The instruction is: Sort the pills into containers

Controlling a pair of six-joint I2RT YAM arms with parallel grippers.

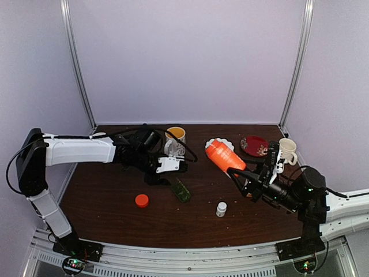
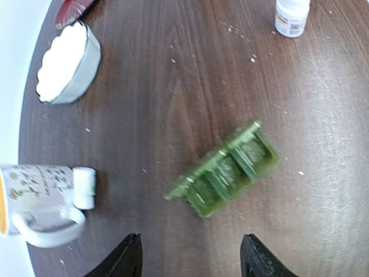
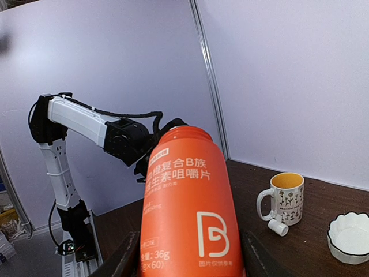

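Note:
An orange bottle (image 1: 225, 156) hangs tilted above the right half of the table, my right gripper (image 1: 241, 178) shut round its lower end. Its labelled side (image 3: 187, 202) fills the middle of the right wrist view; no cap shows on its neck (image 3: 184, 133). The round red cap (image 1: 142, 200) lies on the table at left. Beside it is the green pill organizer (image 1: 180, 190), its open compartments (image 2: 228, 170) visible from the left wrist. My left gripper is open and empty over the table near the organizer. A small white bottle (image 1: 221, 209) stands front of centre.
A flowered mug (image 1: 176, 138) stands at the back with a small white cylinder (image 2: 84, 187) touching it. A scalloped white bowl (image 2: 69, 63), red plate (image 1: 253, 146) and white mug (image 1: 287, 151) line the back right. The front left is clear.

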